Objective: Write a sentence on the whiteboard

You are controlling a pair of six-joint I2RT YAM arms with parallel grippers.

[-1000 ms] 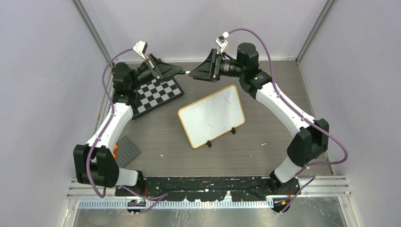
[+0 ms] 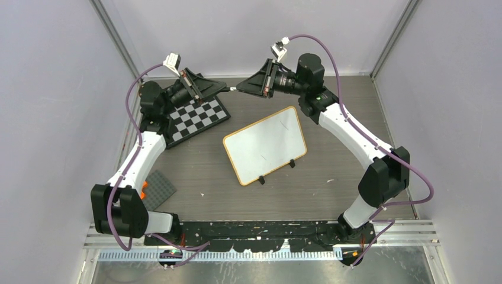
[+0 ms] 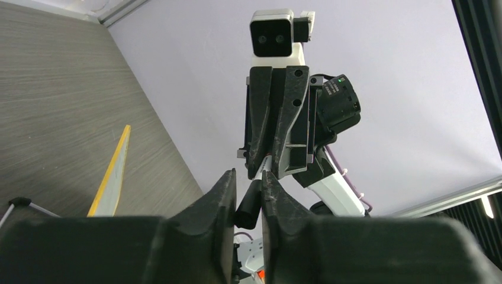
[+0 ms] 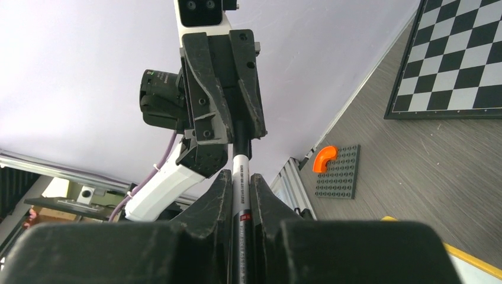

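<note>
A slim marker (image 4: 241, 184), with a white barrel and black end, spans the gap between my two grippers, above the table. My right gripper is shut on its barrel. In the left wrist view the marker's black end (image 3: 249, 206) sits between the fingers of my left gripper (image 2: 225, 86). Those fingers stand part open, close against both sides of it; whether they grip it I cannot tell. The whiteboard (image 2: 267, 145), white with a yellow-orange frame, lies tilted on the table below the grippers. Two short dark strokes show on it.
A black-and-white checkered board (image 2: 198, 120) lies beneath the left arm. At the lower left is a grey studded plate (image 2: 157, 190) with an orange curved piece (image 4: 324, 158) on it. Black clips (image 2: 261, 180) hold the whiteboard's near edge. The table right of the whiteboard is clear.
My right gripper has shifted slightly left and toward the back, but the visible stretch of marker between the grippers is about the same. The left gripper has barely moved. The whiteboard lies unchanged.
</note>
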